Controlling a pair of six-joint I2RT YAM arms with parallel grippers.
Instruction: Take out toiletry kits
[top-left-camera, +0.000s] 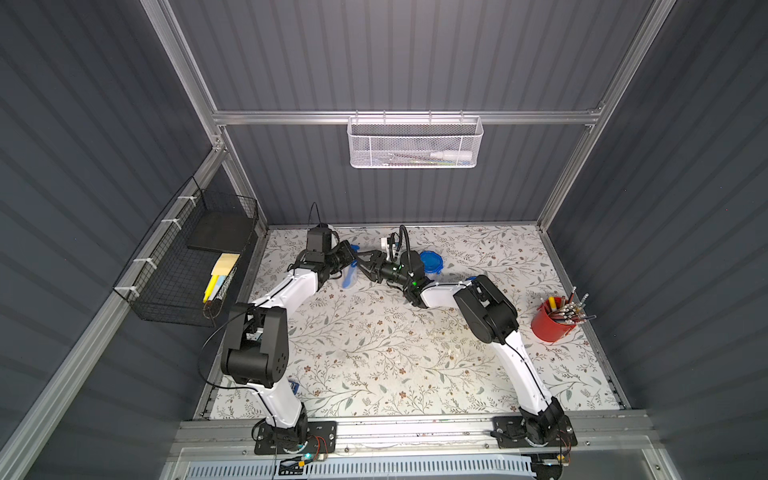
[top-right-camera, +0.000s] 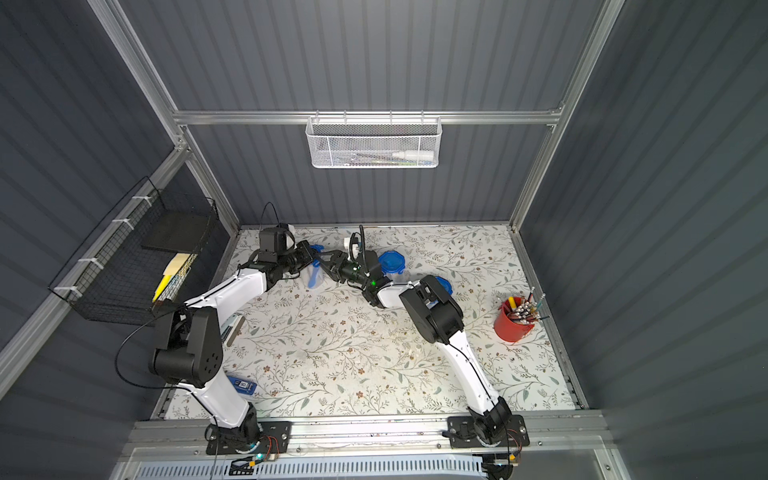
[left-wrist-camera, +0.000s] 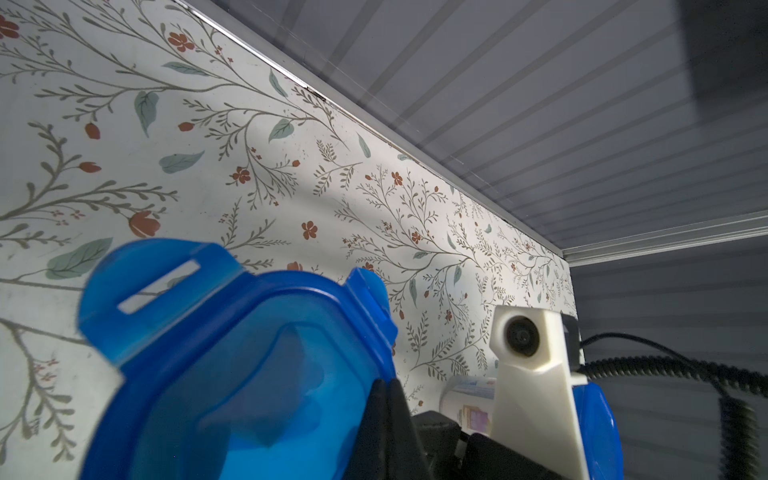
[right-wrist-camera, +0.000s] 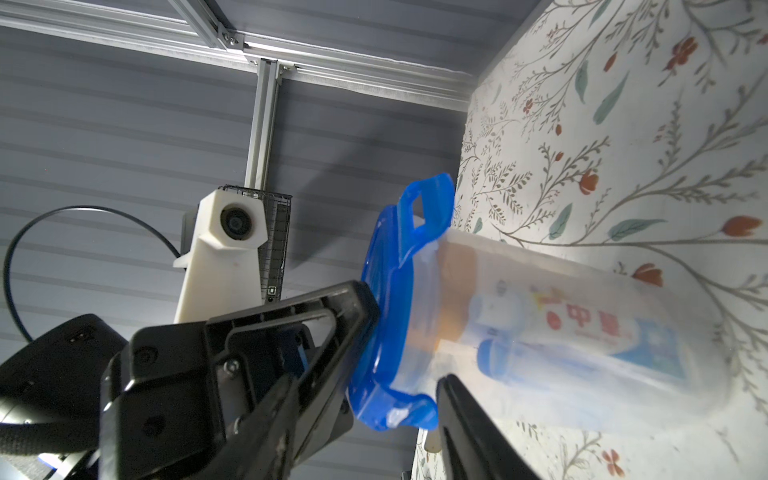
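A translucent container with a blue latched lid (right-wrist-camera: 568, 320) stands at the back left between my grippers, a blue item and a printed pack inside. In the left wrist view its blue lid (left-wrist-camera: 280, 376) fills the lower part, with my left gripper shut at its near side. In the right wrist view my right gripper is part open, its blurred fingers by the lid's latch; whether they touch it is unclear.
More blue-lidded containers (top-left-camera: 432, 261) stand at back centre and behind the right arm. A red pen cup (top-left-camera: 552, 324) is at the right. A black wire basket (top-left-camera: 168, 288) hangs left, a white one (top-left-camera: 414, 144) on the back wall. The front middle is clear.
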